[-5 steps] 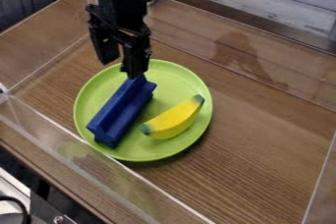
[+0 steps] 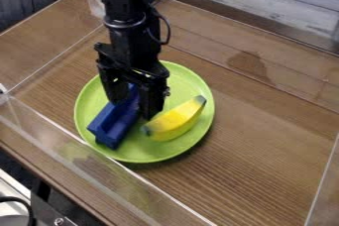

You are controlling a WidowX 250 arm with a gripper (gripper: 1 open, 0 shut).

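Note:
My black gripper [image 2: 134,93] is low over a green plate [image 2: 162,148], its open fingers around the upper part of a blue bar [image 2: 110,127] that lies lengthwise on the plate's left side. A yellow banana [image 2: 176,118] lies on the right side of the plate, beside my fingers. The arm hides part of the bar and the back of the plate.
The wooden table [image 2: 253,149] is clear to the right of the plate and behind it. A pale wall or ledge runs along the back right, and dark clutter with a cable shows beyond the near left edge.
My gripper has come down and toward the viewer from above the back of the plate to around the blue bar. The bar and banana look unmoved.

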